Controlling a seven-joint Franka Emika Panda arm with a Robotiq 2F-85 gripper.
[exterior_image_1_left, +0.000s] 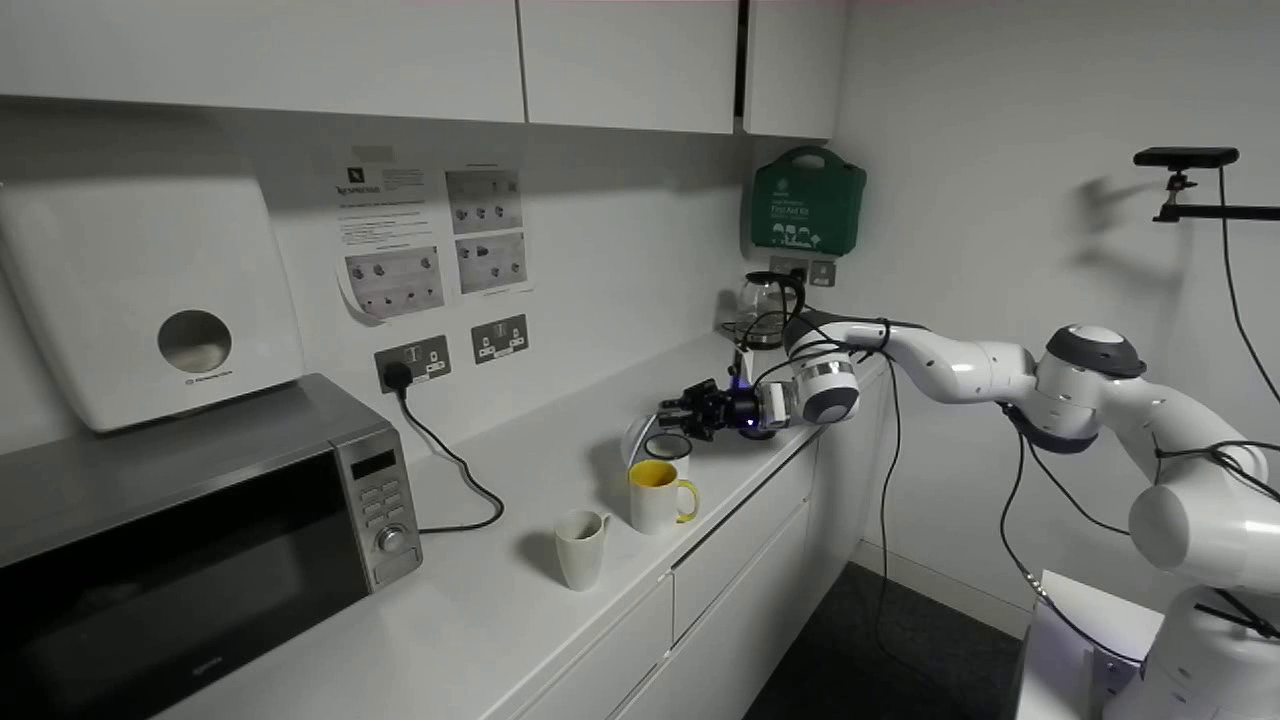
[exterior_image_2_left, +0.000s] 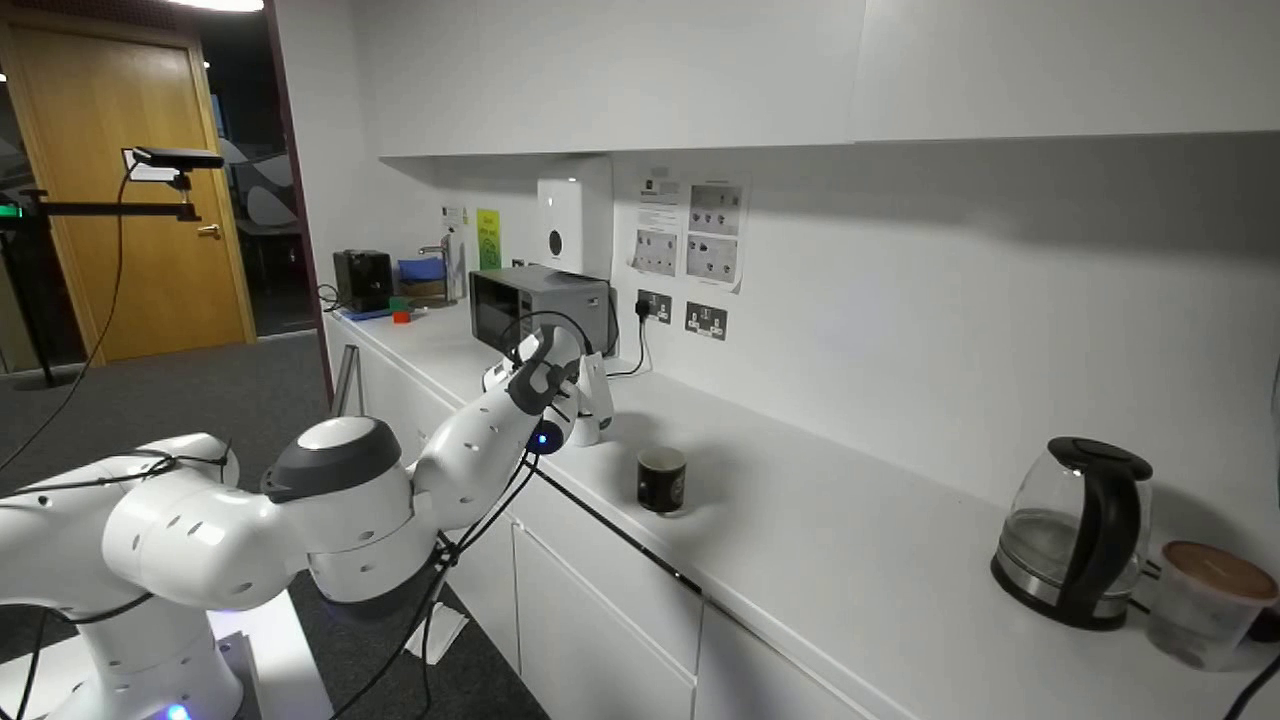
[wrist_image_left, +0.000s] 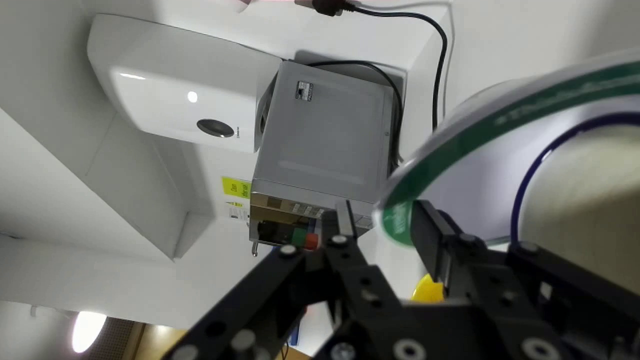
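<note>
A white bowl with a green band inside its rim stands steeply tilted, seen nearly edge-on in exterior view 1, beside a dark-rimmed mug. In the wrist view the bowl fills the right side, its near rim running behind my right finger. My gripper is open, with a gap between its fingers and no clear hold on the bowl. Inside the bowl's outline shows the mug's dark blue rim; whether the two touch I cannot tell. In exterior view 2 my gripper is hidden by the arm, while the dark mug stands upright.
A white mug with a yellow inside and a plain white mug stand close by on the counter. The microwave is farther along. Toward the other end stands a kettle beside a lidded tub.
</note>
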